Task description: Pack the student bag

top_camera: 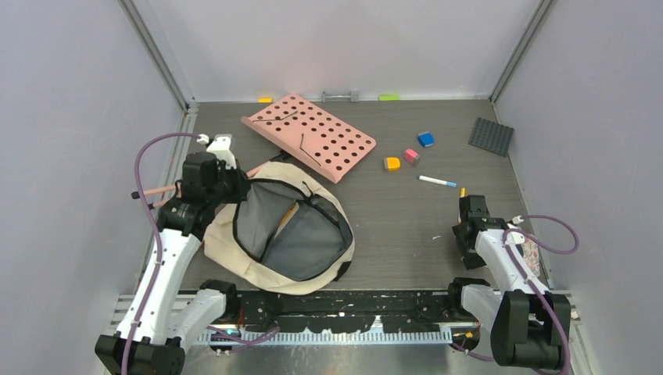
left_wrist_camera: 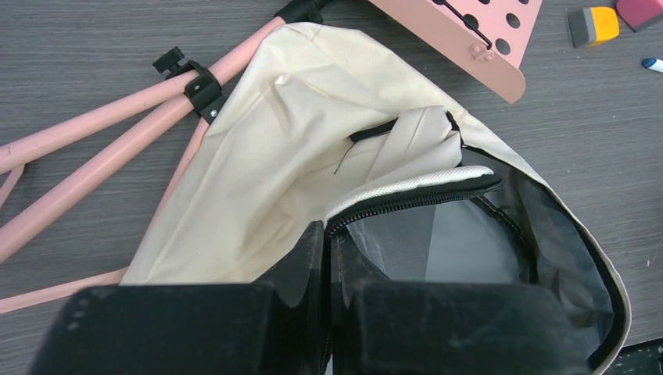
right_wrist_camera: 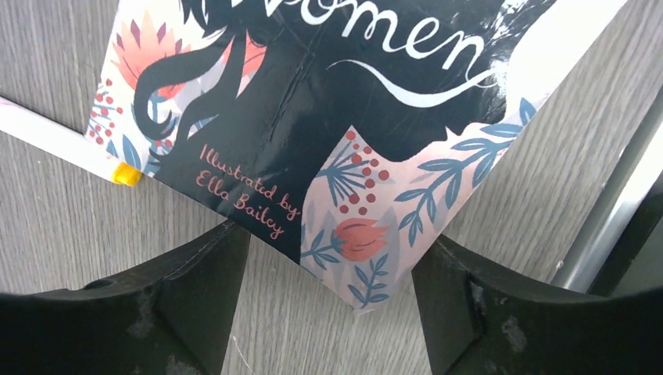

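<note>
The beige bag point(left_wrist_camera: 313, 125) lies unzipped, its grey lining point(top_camera: 301, 246) facing up. My left gripper is shut on the bag's black zipper edge at its upper left side. In the right wrist view, a book point(right_wrist_camera: 266, 141) with a dark, flower-patterned cover is tilted up off the table. Its pointed corner reaches between the parted fingers of my right gripper. Whether they touch the cover is unclear. A white marker with a yellow end point(right_wrist_camera: 86, 154) lies beside the book. Another white marker point(top_camera: 436, 181) and blue, pink and yellow blocks point(top_camera: 392, 164) lie further back.
A pink perforated board point(top_camera: 313, 137) on pink poles point(left_wrist_camera: 117, 164) lies behind the bag. A dark ribbed pad point(top_camera: 492, 137) sits at the back right. Between bag and book the table point(top_camera: 399, 234) is mostly bare.
</note>
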